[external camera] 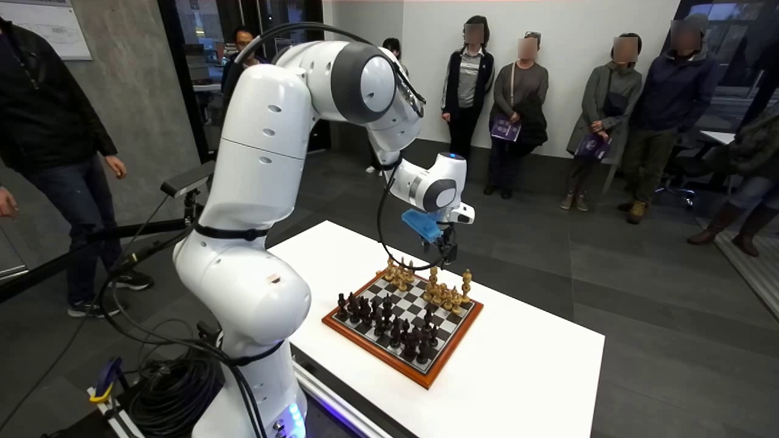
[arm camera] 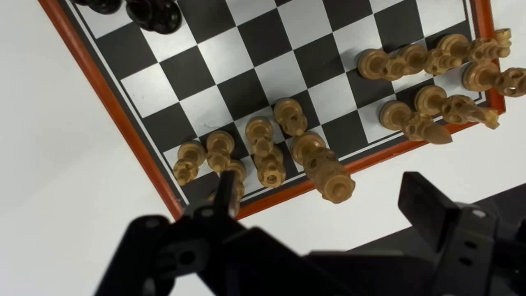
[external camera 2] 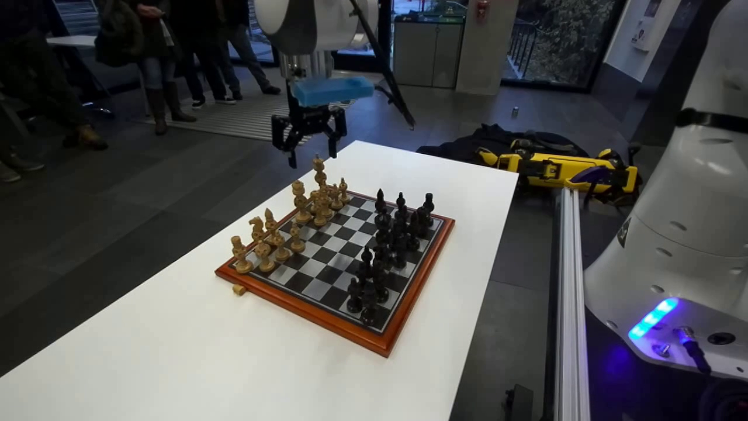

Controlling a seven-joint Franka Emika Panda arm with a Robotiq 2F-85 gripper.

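A chessboard (external camera 2: 329, 267) with a red-brown wooden rim lies on the white table (external camera 2: 140, 358). Light wooden pieces (external camera 2: 320, 203) stand in two groups along its far side, and dark pieces (external camera 2: 400, 228) line the side by the robot's base. Above the light pieces my gripper (external camera 2: 312, 153) points down, open and empty. In the wrist view the tallest light piece (arm camera: 329, 176) appears between the spread fingers, leaning outward by perspective, with no contact showing. The left finger (arm camera: 229, 190) covers part of a light piece near the board's corner.
A small light piece (external camera 2: 239, 289) lies off the board against its rim. Bare tabletop surrounds the board. Beyond the table, several people stand along the wall, and a yellow robot (external camera 2: 561, 168) rests on the floor.
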